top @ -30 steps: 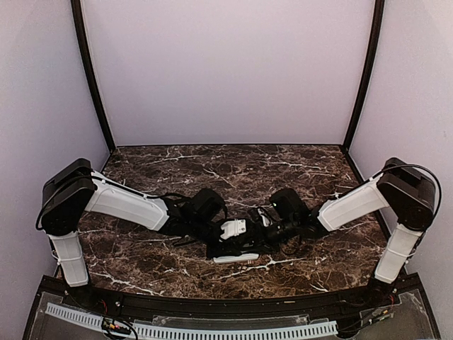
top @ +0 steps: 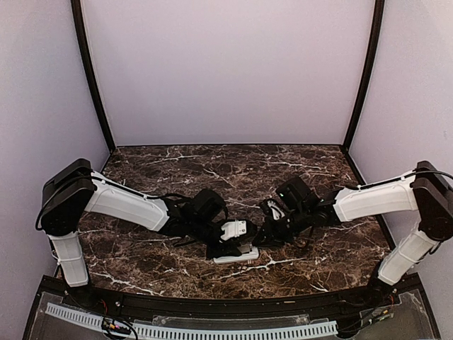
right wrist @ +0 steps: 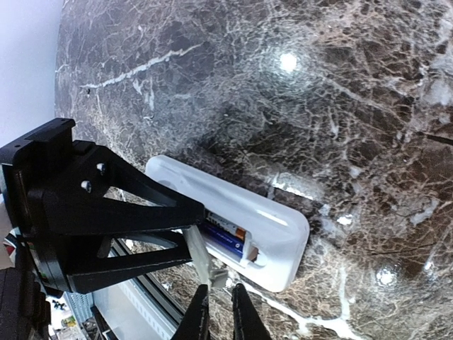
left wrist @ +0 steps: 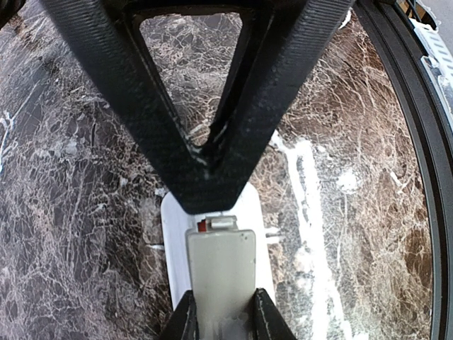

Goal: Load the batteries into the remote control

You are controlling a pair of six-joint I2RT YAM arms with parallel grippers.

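Observation:
The white remote control [right wrist: 279,241] lies on the table, its battery compartment partly uncovered. Inside it a blue battery [right wrist: 221,236] shows, with part of a second battery beside it. My left gripper is shut on the pale grey battery cover [left wrist: 223,269], held tilted over the remote and hiding part of the compartment. In the right wrist view the cover [right wrist: 198,253] stands on edge between the left gripper's fingers. My right gripper hovers close to the cover's end, its fingers slightly apart with nothing visible between them.
The dark marble table [top: 233,170] is clear behind the arms. A dark frame rail [top: 226,301] runs along the front edge, near the remote. Both grippers are crowded together over the remote.
My right arm has shifted right, drawing its gripper slightly back from the left one. The left arm and the remote look unmoved.

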